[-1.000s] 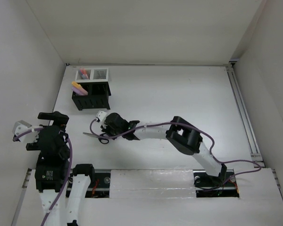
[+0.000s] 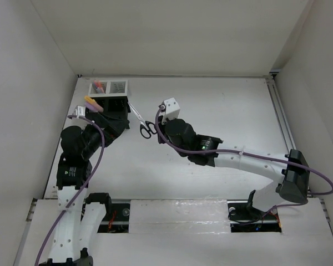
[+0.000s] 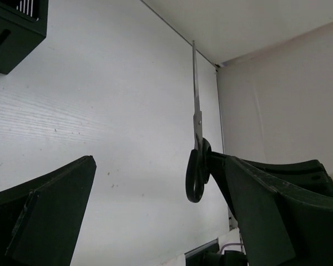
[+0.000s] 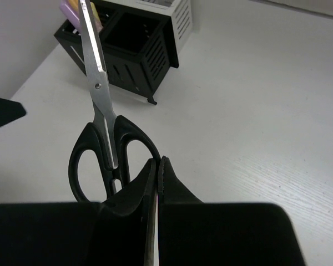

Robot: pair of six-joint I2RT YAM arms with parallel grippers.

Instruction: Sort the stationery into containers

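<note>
Black-handled scissors (image 2: 145, 127) hang nearly level in the air, blades to the back left, held at the handle by my right gripper, which is shut on them. My left gripper stands open, left of the scissors in the top view; in its wrist view the scissors (image 3: 196, 172) show edge-on between its spread fingers, farther out. Behind them a black pen holder (image 4: 134, 66) has purple and yellow markers in one compartment, with a white holder (image 2: 117, 87) behind it containing pens.
The white table (image 2: 211, 111) is clear to the right. Walls close in the left, back and right sides.
My right gripper has raised the scissors from the table and moved right, turning their blades toward the back. My left arm has moved back (to the far side) and right, toward the scissors.
</note>
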